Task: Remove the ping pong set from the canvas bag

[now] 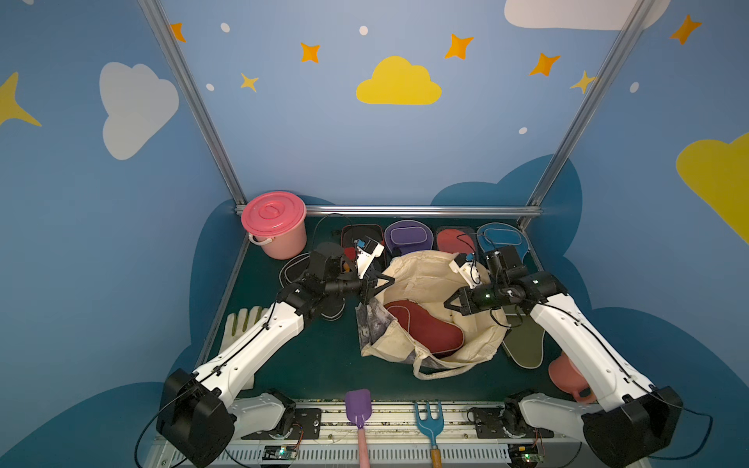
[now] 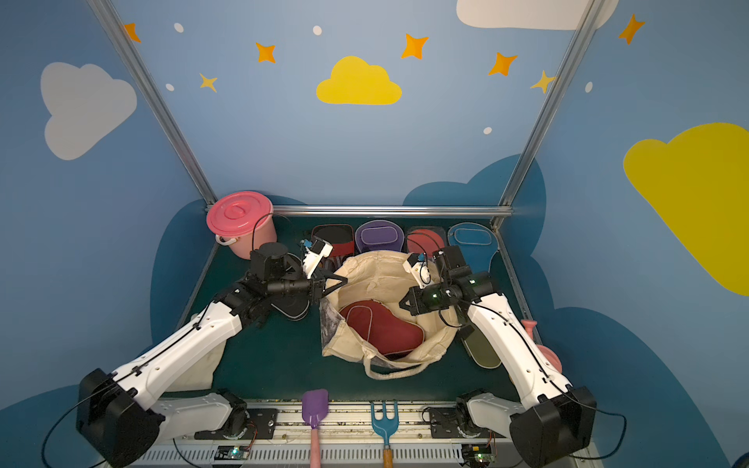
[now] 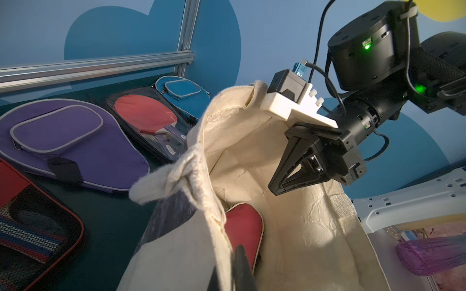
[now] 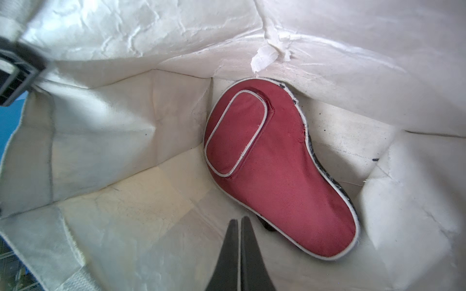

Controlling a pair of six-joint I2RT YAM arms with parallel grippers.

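Note:
The red ping pong case with white piping lies flat on the floor of the canvas bag, whose mouth gapes wide. Higher up inside the bag, my right gripper is shut with nothing between its fingers; the case lies beneath and apart from it. My left gripper is shut on the bag's left rim, the cloth edge running between its fingers. From the top left view, the left gripper holds that side of the bag up.
Behind the bag lie a purple case and a blue case. An olive case borders the bag's right side. A pink bucket stands back left. Green tabletop has a cream, fingered item lying on it at front left.

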